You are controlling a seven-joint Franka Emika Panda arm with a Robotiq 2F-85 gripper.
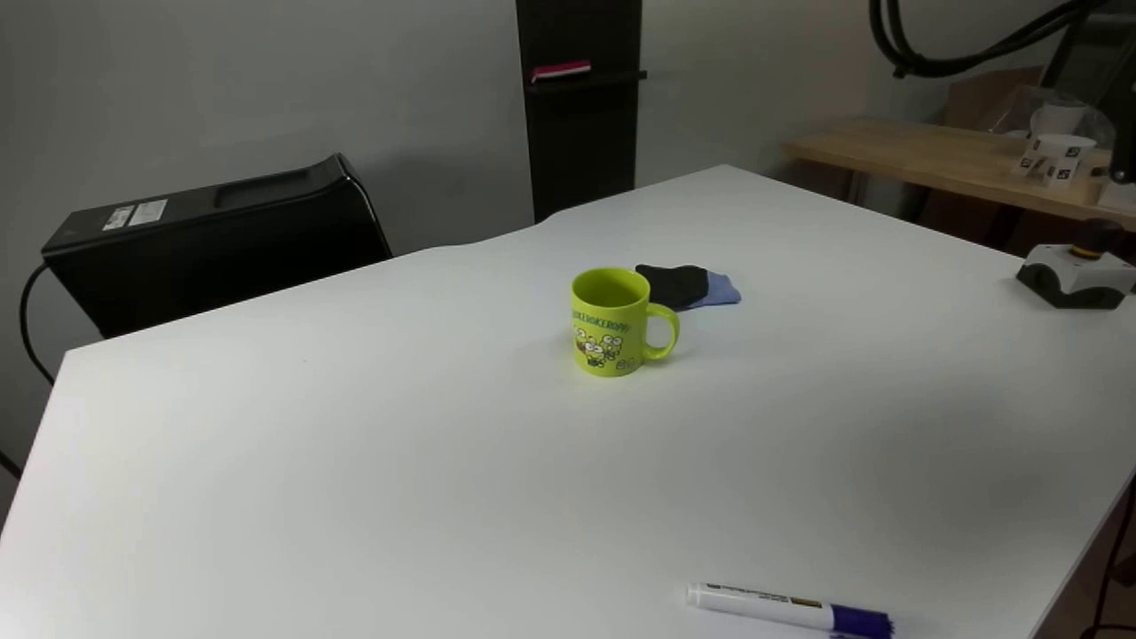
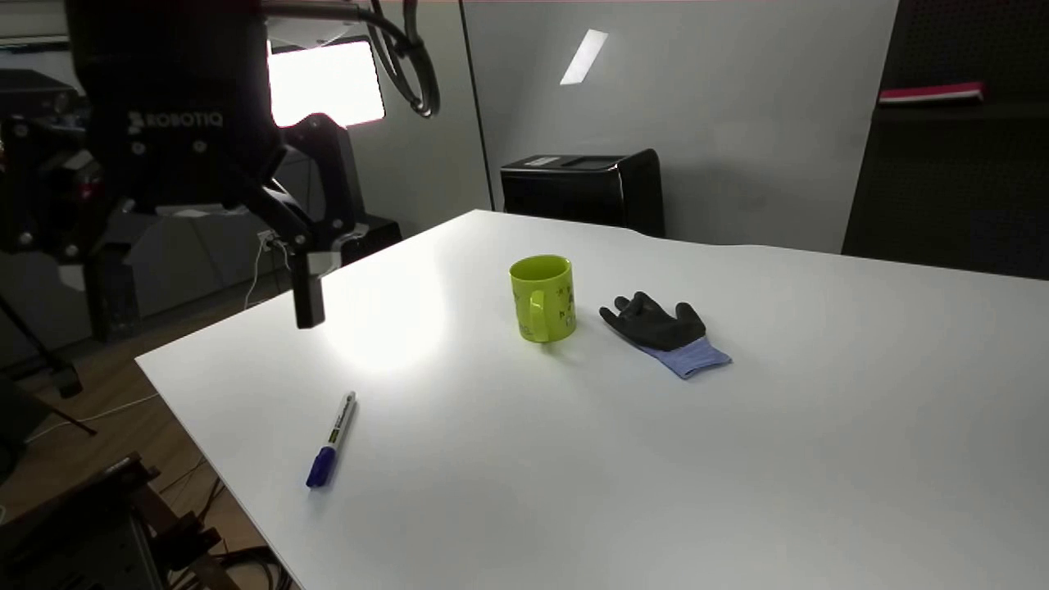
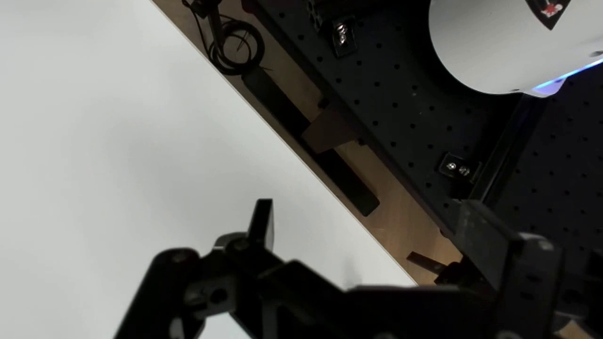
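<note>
A lime-green mug [image 1: 609, 328] with cartoon figures stands upright on the white table, its handle to the right in exterior view 1. Behind it in that view lies a black and blue glove [image 1: 675, 284]; exterior view 2 shows the glove [image 2: 656, 326] apart from the mug [image 2: 543, 300]. A white marker with a blue cap [image 1: 788, 611] lies at the table's near side. High at the left of exterior view 2 hangs my gripper [image 2: 208, 305], its fingers spread wide with nothing between them. In the wrist view the gripper spans the table's edge.
A white emergency-stop box [image 1: 1077, 275] sits at the table's right edge. Against the wall is a black bin-like box [image 1: 213, 240]. Most of the white table [image 1: 351, 469] is bare. Beyond its edge the wrist view shows the floor and a black perforated base plate [image 3: 395, 113].
</note>
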